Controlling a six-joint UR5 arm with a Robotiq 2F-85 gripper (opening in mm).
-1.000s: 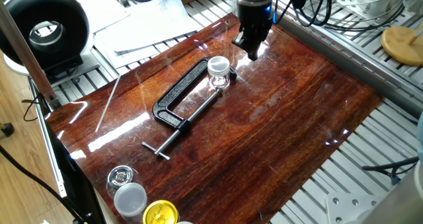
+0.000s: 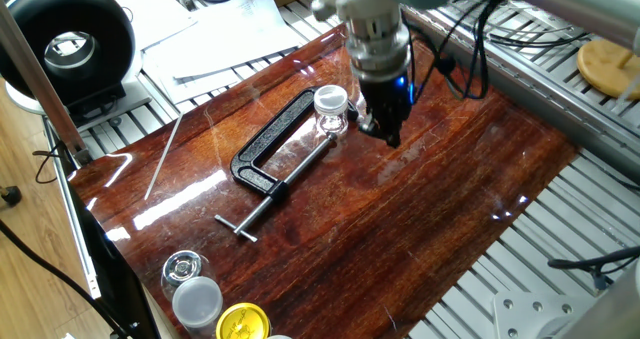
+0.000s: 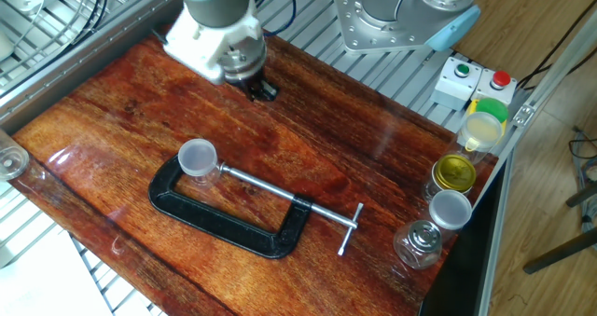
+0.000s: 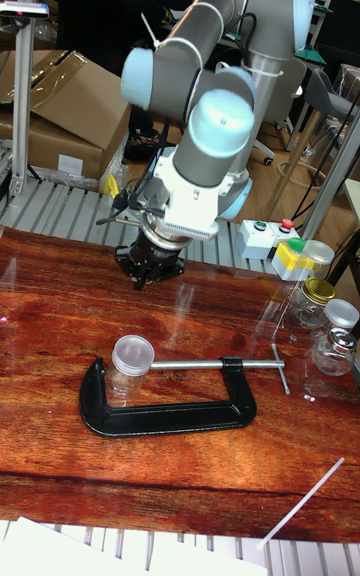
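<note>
A black C-clamp [image 2: 268, 139] with a steel screw and T-handle lies flat on the glossy wooden table. At its far end, between the frame and the screw's tip, stands a clear jar with a white lid [image 2: 331, 100]. In the second exterior view the lidded jar [image 3: 198, 158] and the clamp [image 3: 224, 225] show from the other side. My black gripper [image 2: 384, 129] hangs above the table, beside the jar and apart from it. The third exterior view puts the gripper [image 4: 146, 269] behind the jar [image 4: 132, 356]. How its fingers stand is too dark and small to make out.
Several lidded jars, including a gold-lidded one [image 3: 455, 172], crowd one table end. A thin white rod [image 4: 301, 501] lies near the edge in the third exterior view. The wood [image 2: 440, 209] right of the clamp is clear.
In the first exterior view, my gripper has come down the picture over the table, and more of the arm now shows. The clamp and jars have stayed put.
</note>
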